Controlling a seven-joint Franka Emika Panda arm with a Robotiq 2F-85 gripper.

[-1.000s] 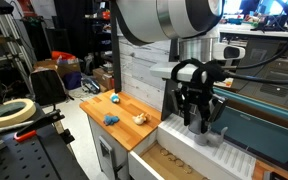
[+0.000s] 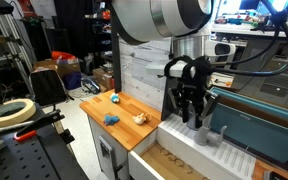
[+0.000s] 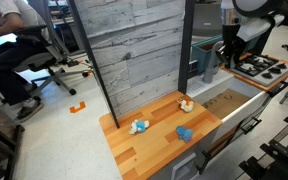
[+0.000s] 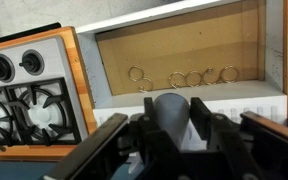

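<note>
My gripper is over the white ribbed strip behind the open drawer, its dark fingers on both sides of a smooth grey cup-like object (image 4: 170,107). It is shut on that object, though the contact itself is hard to see. In exterior view 1, the grey object (image 2: 201,136) shows just below the gripper (image 2: 196,116), low against the white strip. The open white drawer (image 4: 189,50) has a brown base with several thin metal rings (image 4: 192,78) lying near the strip.
A stove (image 4: 46,105) stands beside the drawer. Wooden counter (image 2: 127,130) holds a blue toy (image 2: 111,119) and a pale orange-white toy (image 2: 140,118). A teal bin (image 2: 254,128) runs along the back. Inside the drawer, the floor is mostly clear.
The gripper and wrist have shifted and turned slightly, and the fingers sit a little higher than before. The grey object and the toys look unmoved.
</note>
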